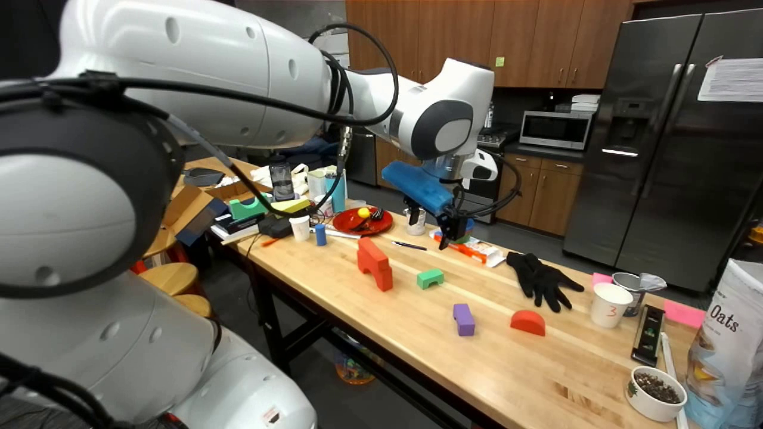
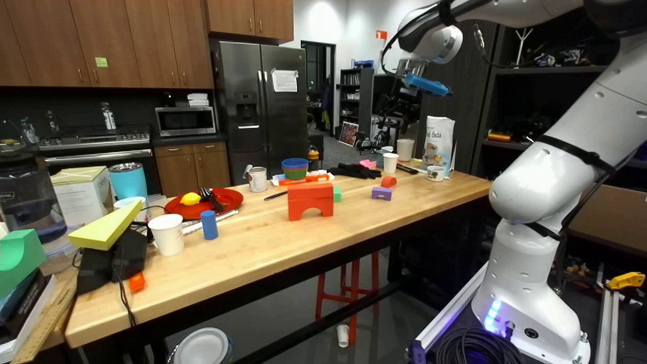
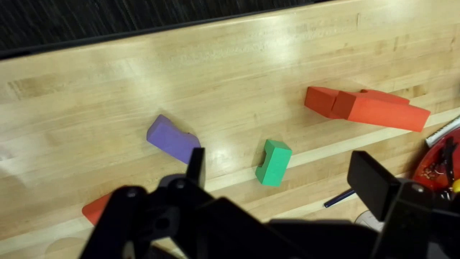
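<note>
My gripper (image 1: 429,229) hangs high over the table, open and empty. In the wrist view its fingers (image 3: 197,166) stand wide apart, with a green arch block (image 3: 276,166) on the tabletop below, between them in the picture. A purple block (image 3: 173,139) lies left of the green one. To the right is a tall red arch (image 3: 383,111); exterior view 2 shows this red arch (image 2: 310,197) upright. Partly hidden behind the gripper's body in the wrist view is a red half-round block (image 3: 95,208), seen whole as the red half-round (image 1: 527,322) in exterior view 1.
A red plate (image 1: 386,223) with a yellow item, a blue cylinder (image 1: 320,235) and a white cup (image 1: 300,228) stand at the left. Black gloves (image 1: 543,279), another cup (image 1: 610,305) and an oats bag (image 1: 726,343) occupy the right. The front middle is bare.
</note>
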